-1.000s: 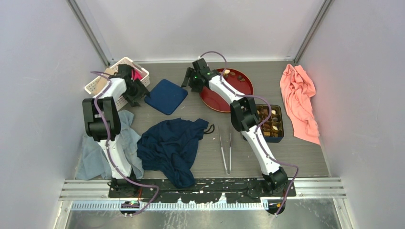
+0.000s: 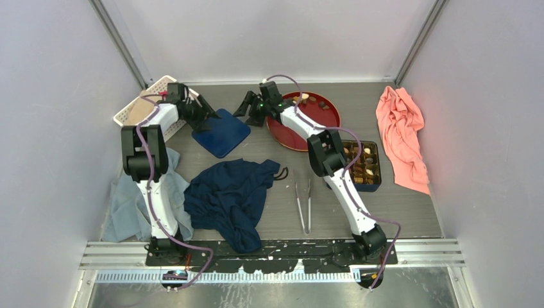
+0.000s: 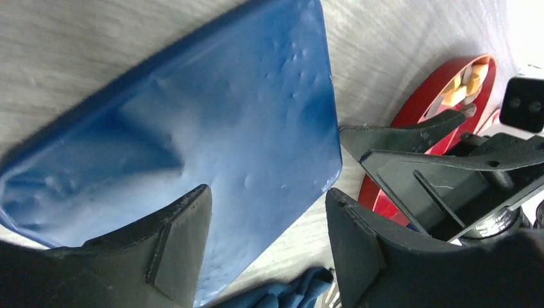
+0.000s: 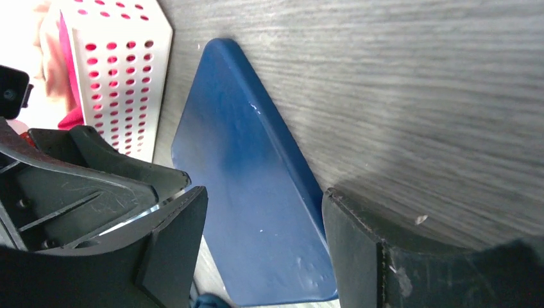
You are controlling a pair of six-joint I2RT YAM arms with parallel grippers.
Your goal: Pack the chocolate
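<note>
A dark blue square lid (image 2: pixel 221 133) lies on the table, seen close up in both wrist views (image 3: pixel 212 128) (image 4: pixel 250 179). My left gripper (image 2: pixel 206 115) hangs over its left side, fingers apart with nothing visible between them. My right gripper (image 2: pixel 247 112) is at the lid's right edge, fingers apart; in the right wrist view one fingertip meets the raised edge. The chocolate box (image 2: pixel 368 181), filled in its compartments, sits beside the right arm, partly hidden by it. A red plate (image 2: pixel 289 135) holds several loose chocolates.
A white basket (image 2: pixel 126 113) stands at back left. Navy cloth (image 2: pixel 228 199), light blue cloth (image 2: pixel 125 212) and salmon cloth (image 2: pixel 401 138) lie around. A pair of metal tongs (image 2: pixel 299 208) lies front centre. Bare table lies between lid and tongs on the right.
My left gripper has moved right, over the lid. My right gripper has shifted slightly left toward the lid's edge. The lid has shifted slightly.
</note>
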